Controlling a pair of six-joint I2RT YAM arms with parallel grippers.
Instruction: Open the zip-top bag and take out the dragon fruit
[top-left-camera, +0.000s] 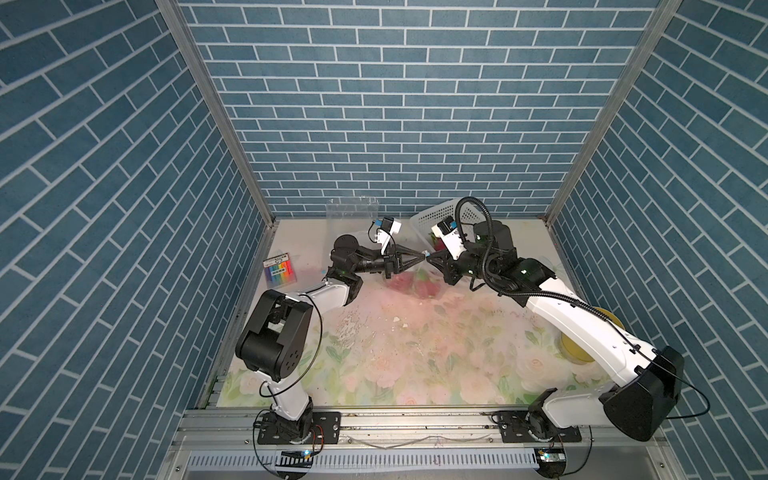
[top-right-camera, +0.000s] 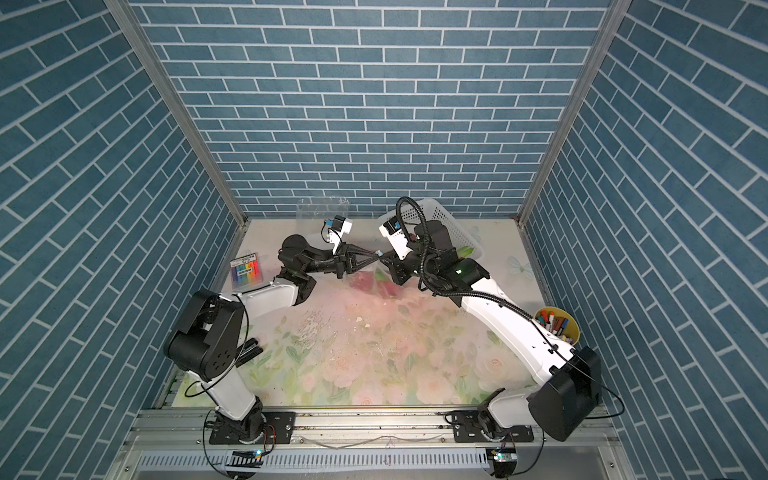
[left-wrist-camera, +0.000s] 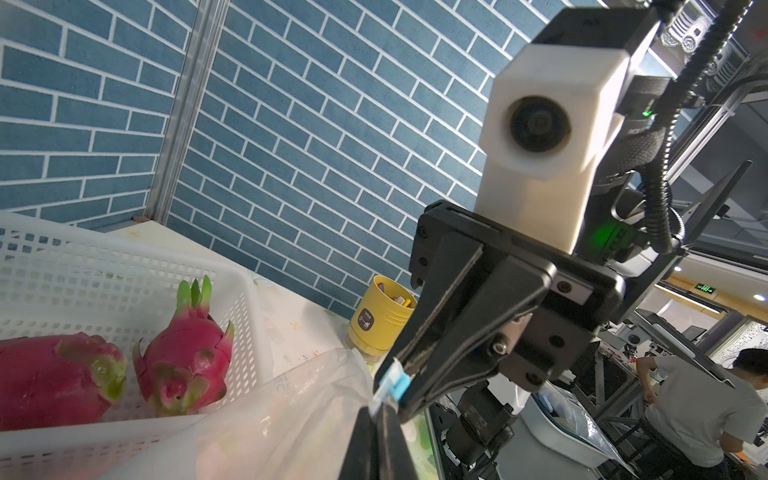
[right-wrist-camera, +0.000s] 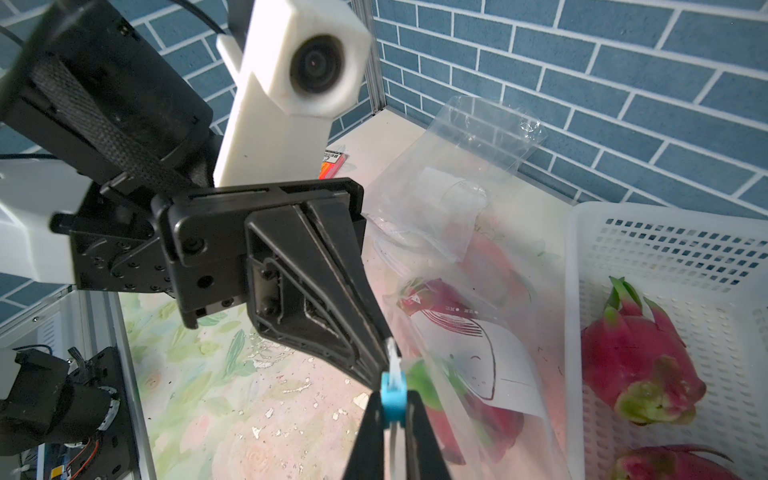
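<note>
The clear plastic bag (right-wrist-camera: 488, 352) holds dragon fruit (right-wrist-camera: 496, 424) and a printed label, beside the white basket. Its top rises to where my two grippers meet. My right gripper is shut on the bag's blue zip slider, which also shows in the left wrist view (left-wrist-camera: 396, 384). My left gripper is shut with its tips at the bag's top, right beside the slider; whether film lies between them is hard to tell.
A white basket (right-wrist-camera: 573, 240) with loose dragon fruit (right-wrist-camera: 640, 352) stands at the back right. A clear container (top-left-camera: 352, 208) is at the back, a coloured pack (top-left-camera: 279, 270) at the left, a yellow bucket (left-wrist-camera: 369, 320) at the right. The front table area (top-left-camera: 432, 360) has a black object at its left.
</note>
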